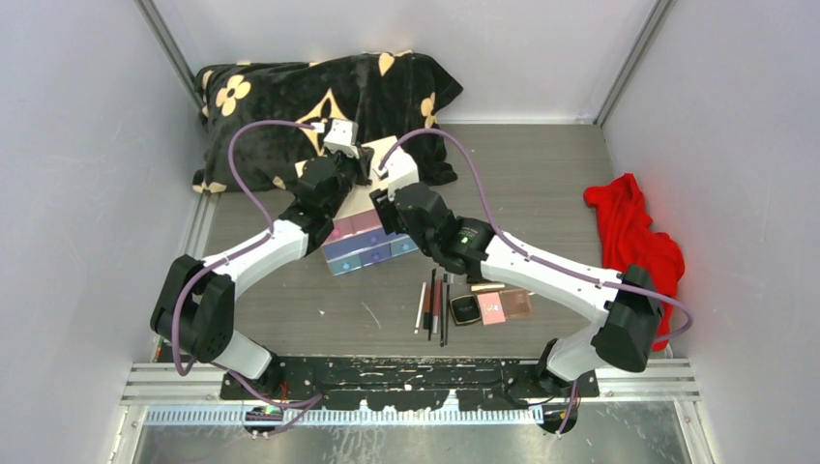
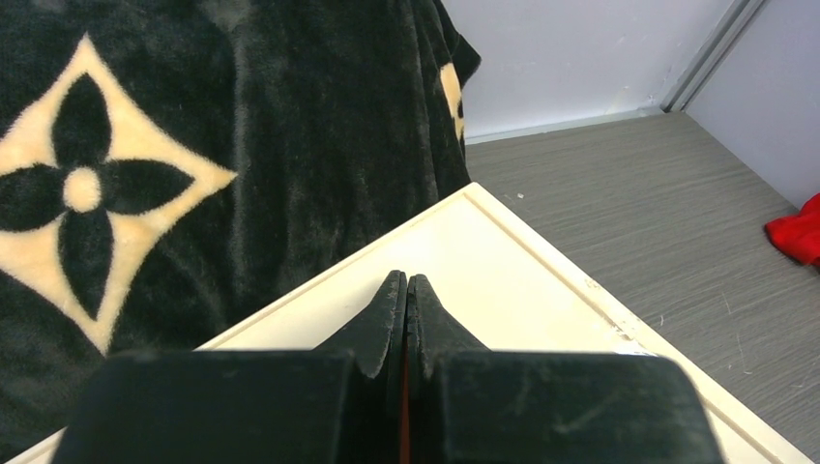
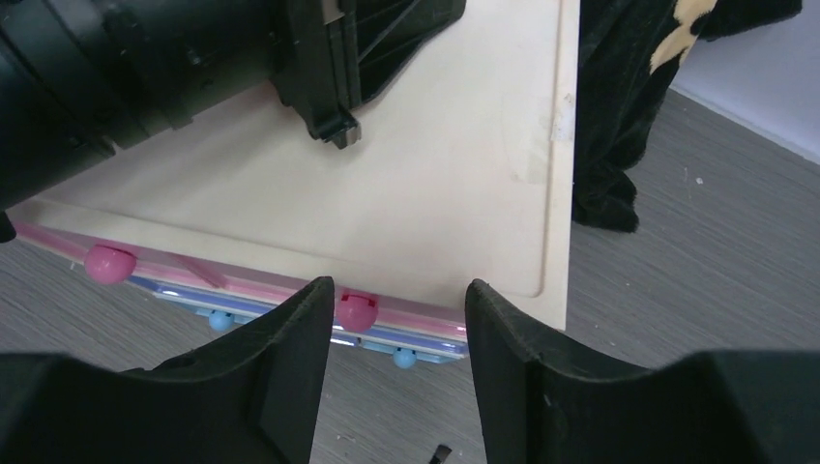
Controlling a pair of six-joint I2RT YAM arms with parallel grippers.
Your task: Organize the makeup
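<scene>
A cream-topped makeup organizer (image 2: 522,271) with pink, purple and blue drawer rows (image 1: 372,249) stands before the dark blanket. My left gripper is shut over the top, nothing showing between its fingertips. My right gripper is part open in front of the drawers; a pink knob (image 3: 356,311) shows between its fingers, apparently not clasped. Makeup lies on the front table: several pencils (image 1: 432,309), a black compact (image 1: 464,309), a pink compact (image 1: 490,307) and a brown palette (image 1: 516,304).
A dark patterned blanket (image 1: 261,106) lies at the back, a red cloth (image 1: 624,222) at the right edge. Bare table (image 1: 522,174) shows at the back right and front left.
</scene>
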